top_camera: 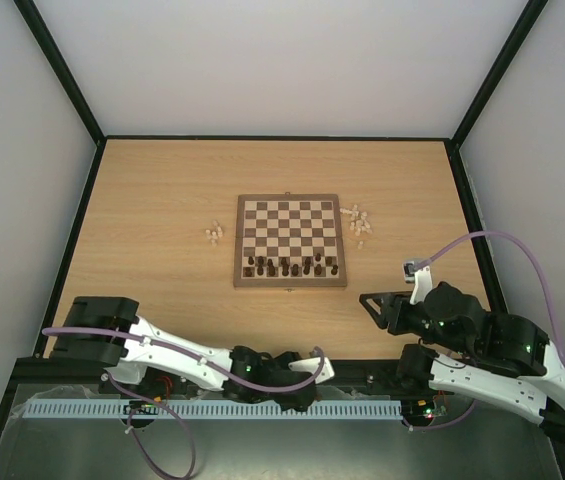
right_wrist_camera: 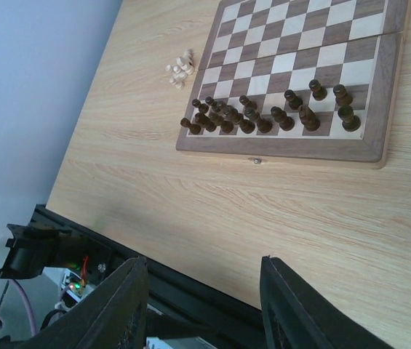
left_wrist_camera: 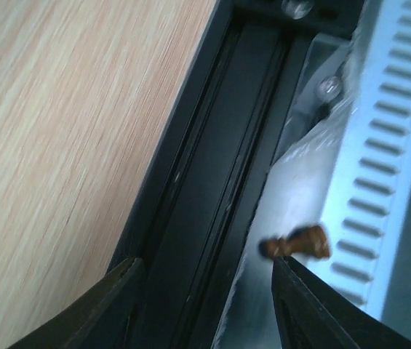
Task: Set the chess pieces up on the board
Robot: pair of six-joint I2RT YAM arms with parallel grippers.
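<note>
The chessboard [top_camera: 289, 225] sits mid-table, dark pieces [right_wrist_camera: 308, 118] standing along its near rows. Pale pieces lie in loose groups left [top_camera: 214, 232] and right [top_camera: 356, 220] of it. My left gripper is open over the table's near edge; beyond its fingers a brown piece [left_wrist_camera: 298, 242], apparently a chess piece, lies below the edge beside a white slotted strip. My right gripper is open at the near right, short of the board, nothing between its fingers.
The wooden table [top_camera: 152, 190] is largely bare around the board. A dark rail [left_wrist_camera: 223, 145] runs along the near edge, with the slotted strip [top_camera: 212, 409] below it. Walls enclose the back and sides.
</note>
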